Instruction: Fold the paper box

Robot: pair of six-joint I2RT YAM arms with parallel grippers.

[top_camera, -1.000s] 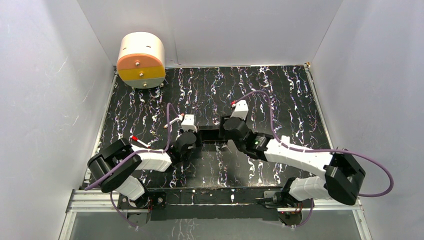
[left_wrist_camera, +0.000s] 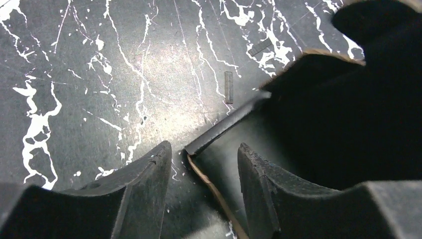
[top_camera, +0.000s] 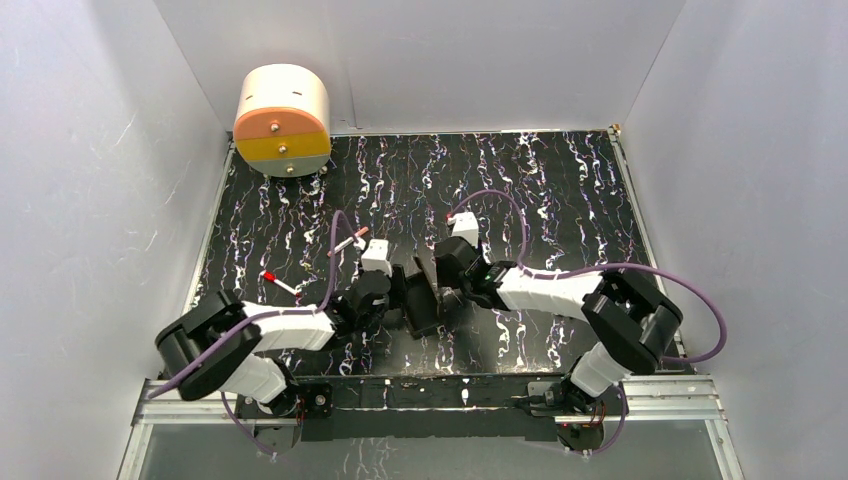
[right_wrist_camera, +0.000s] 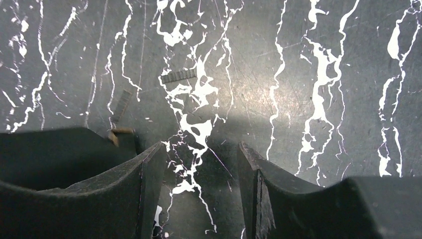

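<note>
The black paper box (top_camera: 422, 308) stands between both arms in the top view, turned at a slant, with one flap (top_camera: 424, 270) raised. In the left wrist view my left gripper has a gap between its fingers, and the box's thin brown edge runs through that gap without being pinched. The box's dark panels (left_wrist_camera: 343, 119) fill the right of that view, blurred. On the other side, my right gripper is open with only table between its fingertips. A dark box panel (right_wrist_camera: 54, 154) lies to the left of its left finger.
Two red-and-white markers, one (top_camera: 347, 241) behind the left gripper and another (top_camera: 281, 284) farther left, lie on the black marbled table. A rounded drawer cabinet (top_camera: 284, 120) stands at the back left. Table room is free at the back and right.
From lying crosswise between the grippers, the box has swung to a slant and nearer the front. My right arm has moved left and my left gripper slightly forward.
</note>
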